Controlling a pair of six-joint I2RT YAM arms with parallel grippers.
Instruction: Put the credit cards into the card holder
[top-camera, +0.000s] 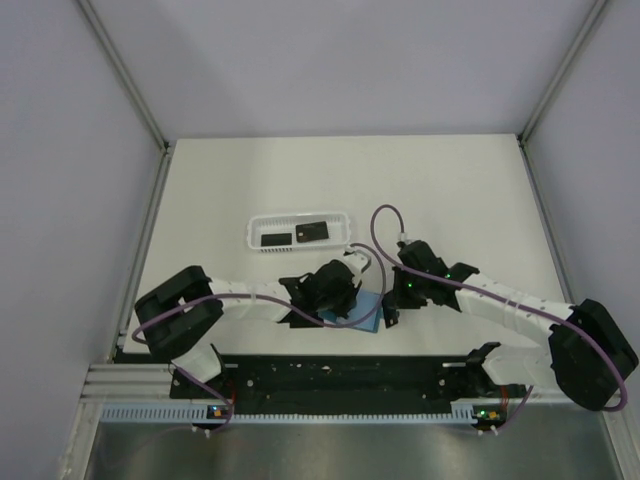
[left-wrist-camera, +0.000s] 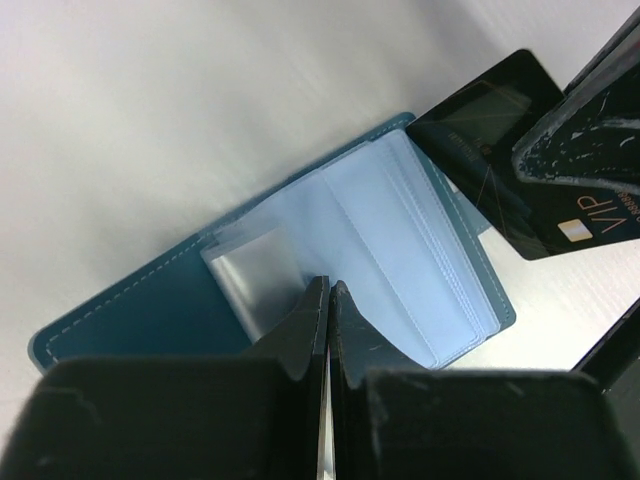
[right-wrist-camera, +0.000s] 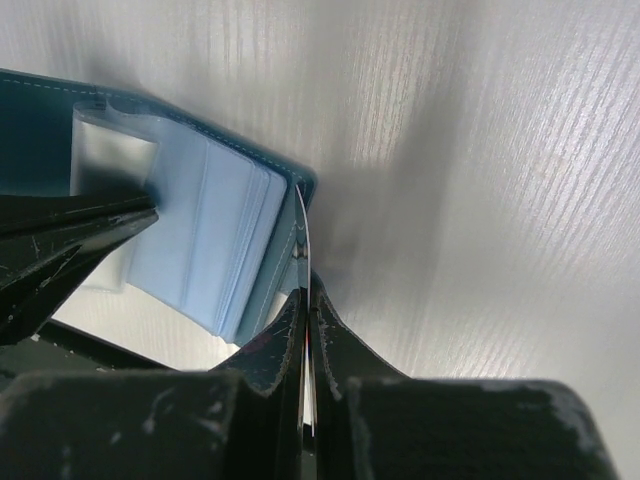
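Note:
The teal card holder (left-wrist-camera: 150, 320) with pale blue slots (right-wrist-camera: 190, 230) lies on the table's front middle. My left gripper is shut over it, by a clear pocket, with no card visible between its fingers. My right gripper is shut on a black VIP card, held upright, seen edge-on in the right wrist view, beside the holder's right end.
A white tray (top-camera: 298, 245) behind the arms holds dark cards (top-camera: 312, 231). The back and sides of the table (top-camera: 220, 170) are otherwise clear. The table's dark front edge is close to the holder.

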